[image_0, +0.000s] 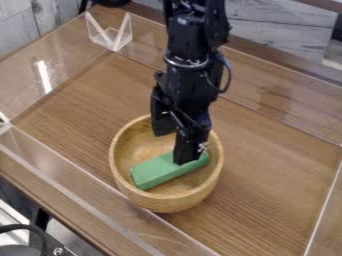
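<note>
A tan round bowl (201, 190) sits on the wooden table, holding a green block (158, 172) that lies diagonally in it. My black gripper (175, 140) is lowered over the bowl's back part, its fingers open and reaching down around and just above the block's right end. Whether they touch the block is hard to tell.
The wooden table (267, 190) is clear right of the bowl. A clear plastic object (110, 32) stands at the back left. A dark cable (27, 232) lies at the front left corner.
</note>
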